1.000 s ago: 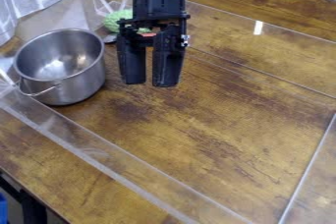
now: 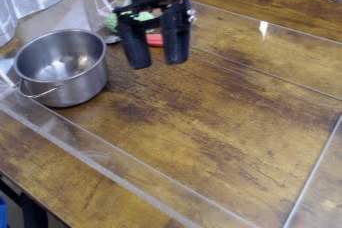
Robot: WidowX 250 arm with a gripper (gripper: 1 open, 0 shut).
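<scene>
My black gripper [image 2: 155, 44] hangs from the top centre over the wooden table, its two fingers spread apart with nothing visible between them, though it is somewhat blurred. To its left stands a steel pot [image 2: 56, 70] with a wire handle. Behind the gripper, partly hidden, lie a red object [image 2: 154, 40] and a green item [image 2: 115, 20].
The middle and right of the wooden table [image 2: 214, 142] are clear. Clear strips or panels run along the left and right edges. A crumpled pale lining stands at the back left behind the pot.
The gripper has risen and tilted away from its lower position of a moment ago, moving slightly up and right. The pot has not moved.
</scene>
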